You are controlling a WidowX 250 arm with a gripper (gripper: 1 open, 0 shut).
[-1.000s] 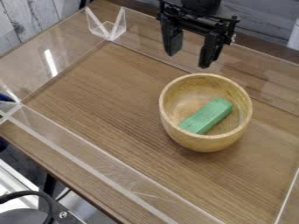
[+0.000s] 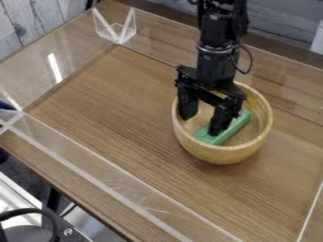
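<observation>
A black robot gripper point(image 2: 210, 112) reaches down from the top centre into a tan round bowl point(image 2: 221, 149), its two fingers spread open at the bowl's left and middle. A green oblong object point(image 2: 221, 132) lies in the bowl, partly covered by the gripper. I see nothing held between the fingers; whether they touch the green object is unclear.
A wooden table point(image 2: 89, 113) fills the view, with broad clear space left and in front. A clear plastic piece point(image 2: 113, 25) stands at the top left. Black cable or hardware point(image 2: 28, 227) is at the lower left corner.
The gripper has come down from the top of the view into the bowl, over the green object. The bowl looks to be in the same place.
</observation>
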